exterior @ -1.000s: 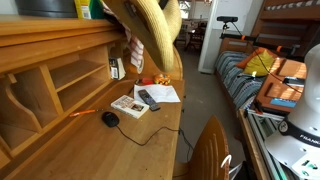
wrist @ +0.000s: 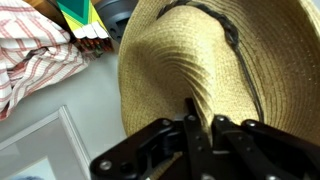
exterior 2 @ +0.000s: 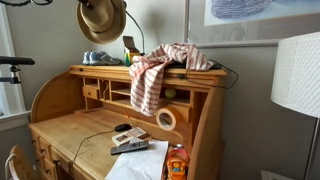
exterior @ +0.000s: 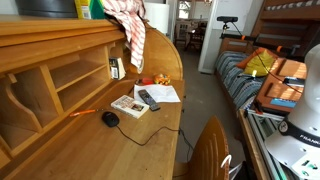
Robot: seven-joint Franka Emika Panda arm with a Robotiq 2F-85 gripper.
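A tan straw hat with a dark braided band fills much of the wrist view. My gripper is shut on the hat, its black fingers pinching a raised fold of the straw. In exterior view 2 the hat hangs in the air above the left part of the desk's top shelf, clear of it. The gripper is partly visible at the top edge of exterior view 2.
A red-and-white striped cloth drapes over the top shelf. Grey shoes and a green-yellow box stand there too. On the desktop lie a remote, a book, a mouse and paper. A lamp stands at right.
The desktop items and striped cloth stay where they were.
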